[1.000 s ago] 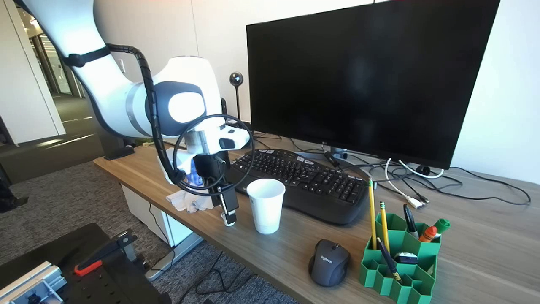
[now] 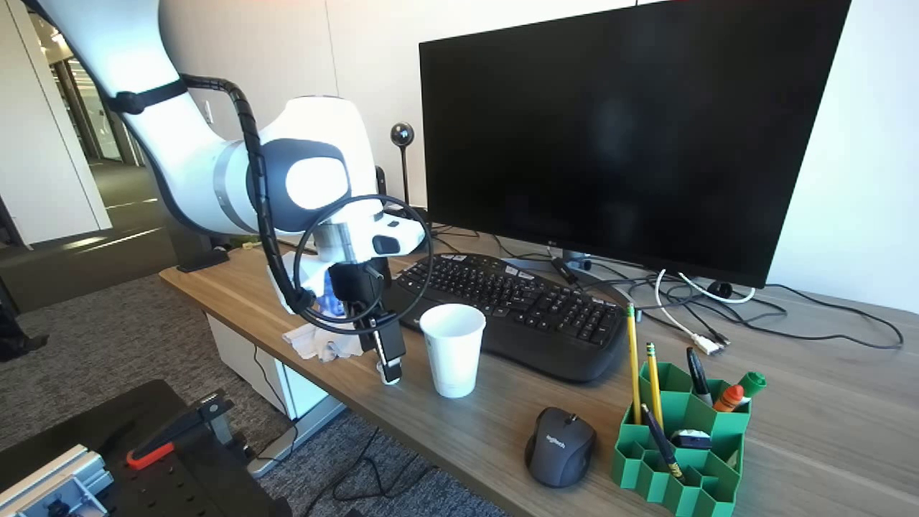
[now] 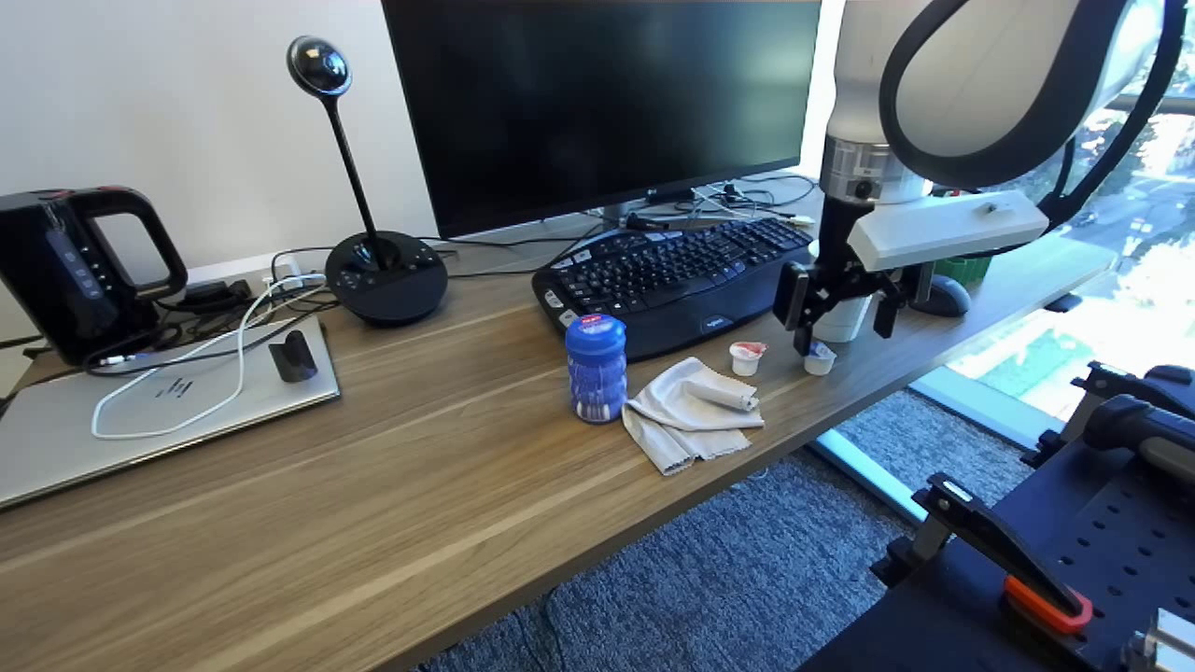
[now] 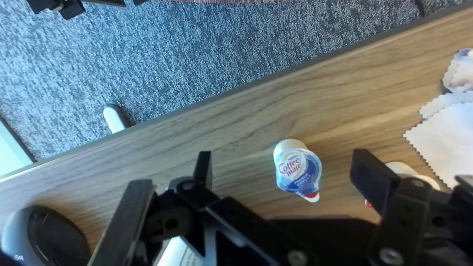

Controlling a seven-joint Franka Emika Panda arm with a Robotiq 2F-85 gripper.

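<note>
My gripper is open just above the desk, its fingers spread wide. Between them, in the wrist view, a small creamer cup with a blue "Coffee mate" lid sits on the wood, untouched by either finger. Exterior view 2 shows the same creamer just below the gripper. A second creamer with a reddish lid stands to its left; in the wrist view a finger partly covers it. The white paper cup stands upright, close beside the gripper in exterior view 1.
A grey cloth and a blue-lidded bottle lie left of the creamers. The keyboard sits behind, with the mouse and a green pen holder to the right. The desk's front edge is close. Open desk spreads at left in exterior view 2.
</note>
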